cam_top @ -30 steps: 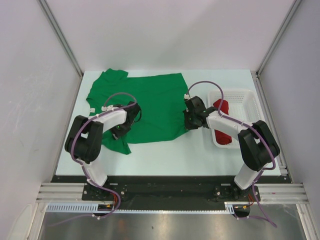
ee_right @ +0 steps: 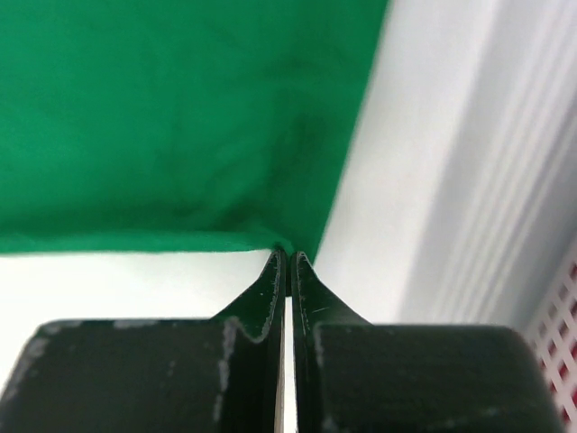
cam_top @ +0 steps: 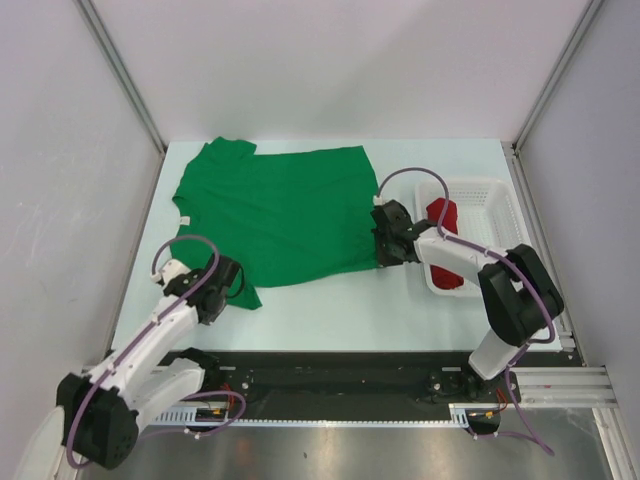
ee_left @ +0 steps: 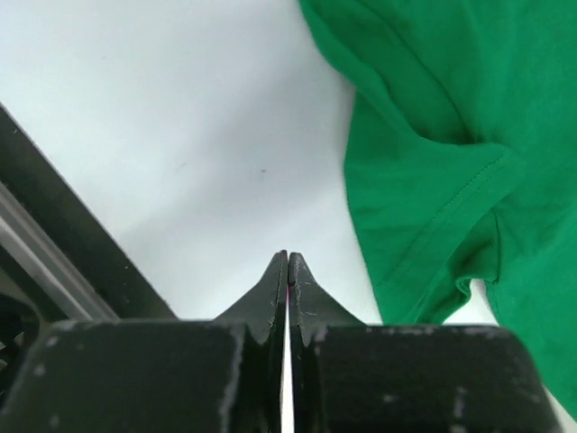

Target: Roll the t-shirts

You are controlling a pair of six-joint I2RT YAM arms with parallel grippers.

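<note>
A green t-shirt (cam_top: 285, 205) lies spread over the white table, with one sleeve flap pointing toward the front at its near-left corner. Bare table shows under my left gripper, whose fingers are pressed together with nothing between them; the folded green sleeve lies just to the right of them in the left wrist view. At the shirt's near-right corner, my right gripper is shut on the hem, and the cloth runs up to its fingertips. In the top view the left arm covers part of the shirt's near-left edge.
On the right stands a white perforated basket (cam_top: 492, 205) with red cloth (cam_top: 445, 245) inside, close to the right arm. The front strip of the table (cam_top: 320, 325) is clear. A dark rail (cam_top: 330, 372) runs along the front edge.
My left gripper has moved left and toward the front, off the shirt's cloth. The right gripper, still on the hem, has shifted slightly right.
</note>
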